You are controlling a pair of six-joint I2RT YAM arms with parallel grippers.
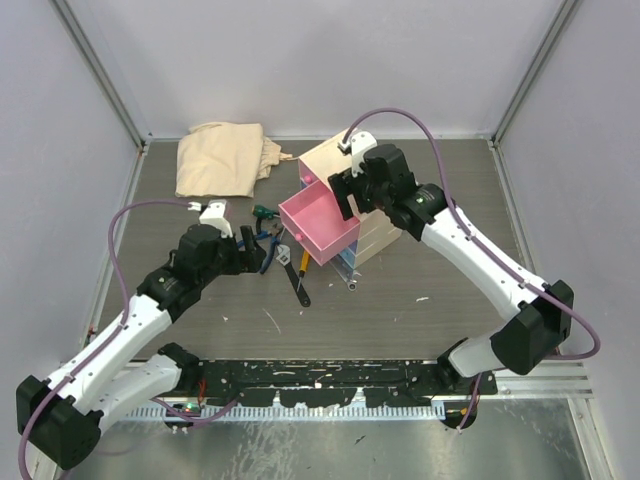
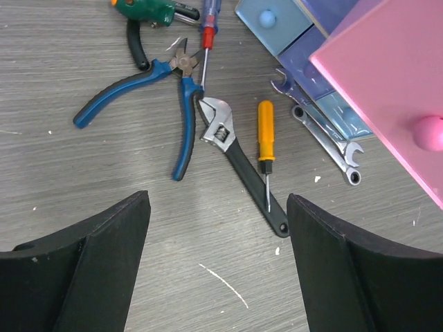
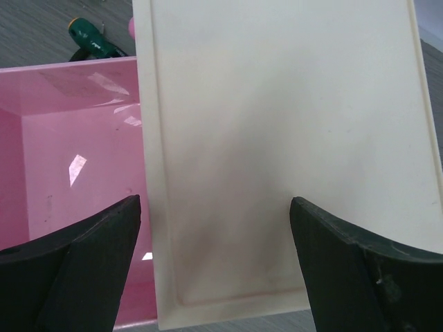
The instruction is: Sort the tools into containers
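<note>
My left gripper (image 1: 236,258) is open over loose tools on the table: blue-handled pliers (image 2: 187,131), an adjustable wrench (image 2: 249,176), a yellow screwdriver (image 2: 266,131), combination wrenches (image 2: 325,142), a green-handled tool (image 2: 152,10) and a red-and-purple screwdriver (image 2: 210,24). Right of them, the drawer cabinet (image 3: 263,159) has a pink drawer (image 3: 76,152) pulled out, its visible floor empty, and blue drawers (image 2: 315,69) below. My right gripper (image 1: 342,197) hangs open over the cabinet's top and the pink drawer.
A folded beige cloth (image 1: 217,160) lies at the back left. The table (image 1: 440,310) is clear at the front right and far left. Walls enclose the back and sides.
</note>
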